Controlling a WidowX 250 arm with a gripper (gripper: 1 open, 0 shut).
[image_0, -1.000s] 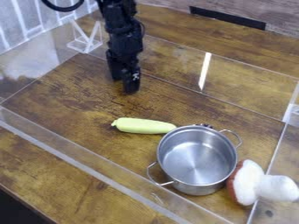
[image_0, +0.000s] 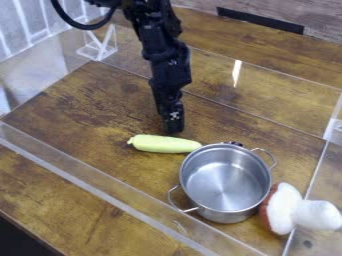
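Note:
My black gripper (image_0: 170, 115) hangs low over the wooden table, just behind a pale yellow-green elongated object (image_0: 163, 143), perhaps a corn cob or squash. The fingers point down and look open, with nothing seen between them. To the right of that object stands a steel pot (image_0: 225, 182) with two handles.
A red-and-white object (image_0: 283, 208) lies at the pot's right. Small dark items sit behind the pot. Clear panels border the work area. The table's left and back are bare.
My gripper has moved forward and to the right, toward the pale yellow-green object. The pot and the other objects have not moved.

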